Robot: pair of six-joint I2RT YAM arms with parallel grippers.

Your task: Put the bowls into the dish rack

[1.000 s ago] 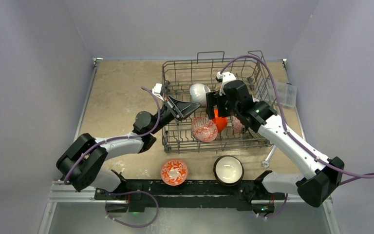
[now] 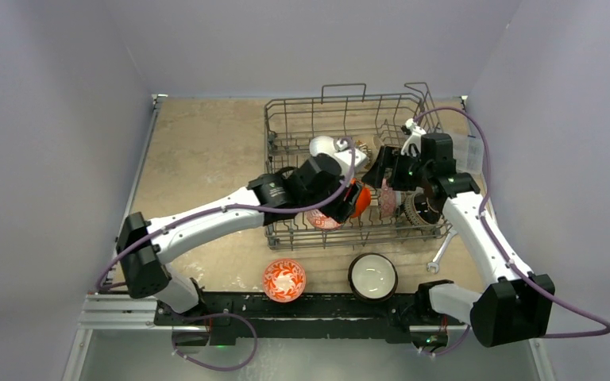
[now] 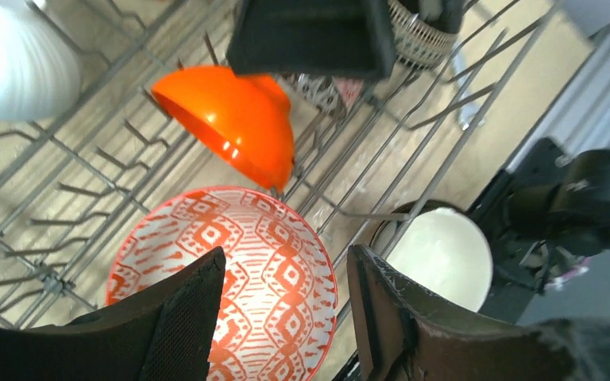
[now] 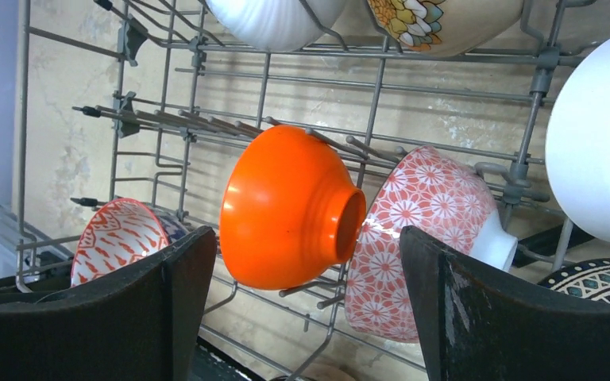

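My left gripper is open over a red-patterned bowl [image 3: 238,309] at the rack's front-left, with the orange bowl [image 4: 282,206] standing tilted beside it. My right gripper hangs part open above the orange bowl and a pink flower bowl [image 4: 421,206]. White bowls [image 4: 592,135], a flowered bowl [image 4: 445,20] and a black-patterned bowl [image 4: 592,282] also sit in the wire rack [image 2: 302,103]. In front of the rack lie an orange-patterned bowl [image 2: 283,279] and a black-rimmed white bowl [image 2: 372,276].
A wrench [image 2: 442,252] lies right of the rack and a clear container [image 2: 469,155] behind my right arm. The counter [image 2: 198,143] left of the rack is clear. Both grippers are close together over the rack.
My left gripper has moved right over the front of the rack toward the red-patterned bowl. My right gripper has shifted right, away from the middle.
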